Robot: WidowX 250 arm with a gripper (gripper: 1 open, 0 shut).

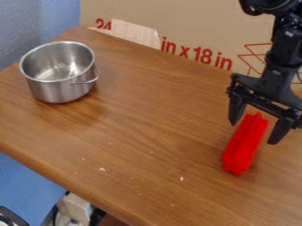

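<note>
A long red block (245, 144) lies on the right side of the wooden table, angled away from the camera. My black gripper (257, 124) is above and around its far end, fingers apart on either side of it; whether they touch the block cannot be told. A steel pot (59, 75) with a wire handle stands at the upper left of the table.
Cardboard (189, 40) with red lettering stands along the back. The middle of the wooden table (141, 132) is clear. Its left edge drops to a blue surface at the lower left.
</note>
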